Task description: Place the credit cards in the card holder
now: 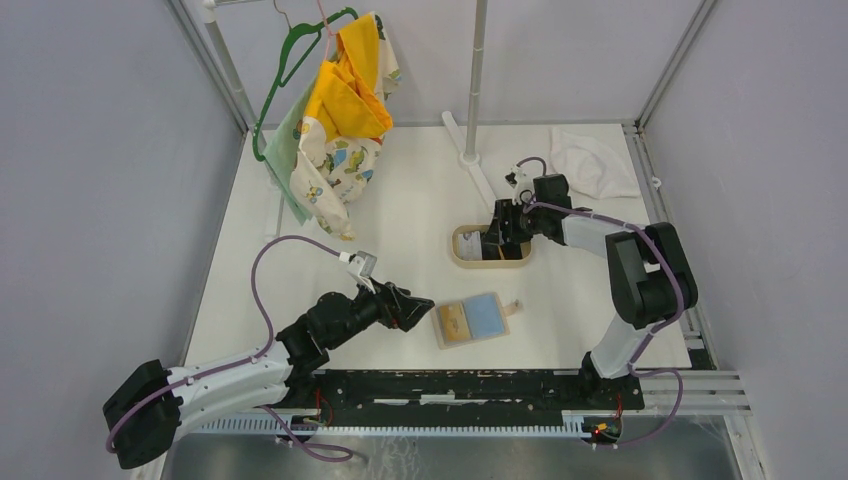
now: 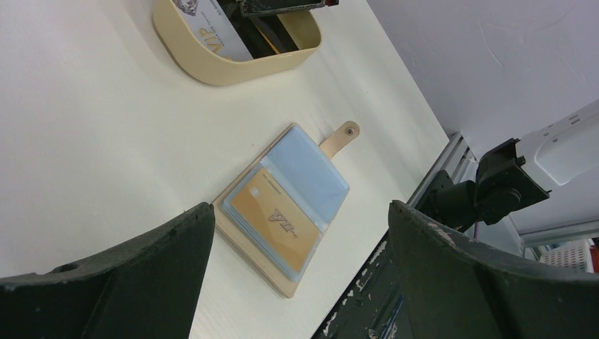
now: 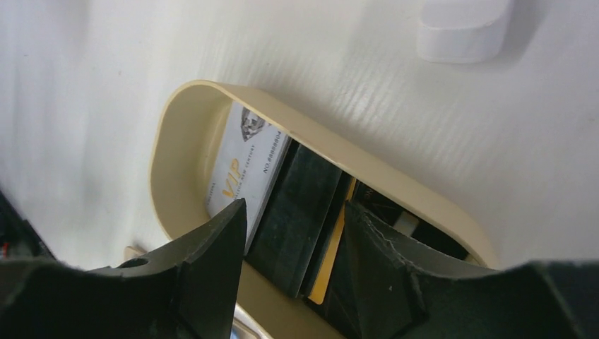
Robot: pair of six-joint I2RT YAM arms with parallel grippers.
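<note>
Inside a beige oval box (image 3: pixel 395 180) lie a silver-white VIP card (image 3: pixel 247 159), a black card (image 3: pixel 297 205) and a narrow gold strip (image 3: pixel 328 265), with dark shapes beside it. My right gripper is over the box, fingers parted; the black card shows between its fingers, and I see no grip on it. The card holder (image 2: pixel 265 260) lies spread flat on the table, a gold card (image 2: pixel 275 219) under its clear sleeve and a pale blue empty-looking sleeve (image 2: pixel 311 169) beside. Left of the holder, my left gripper (image 1: pixel 425 310) hovers open and empty.
A white rack pole (image 1: pixel 476 90) with its foot stands behind the box. Clothes on a green hanger (image 1: pixel 265 120) hang at the back left, and a white cloth (image 1: pixel 595 165) lies at the back right. Table between box and holder is bare.
</note>
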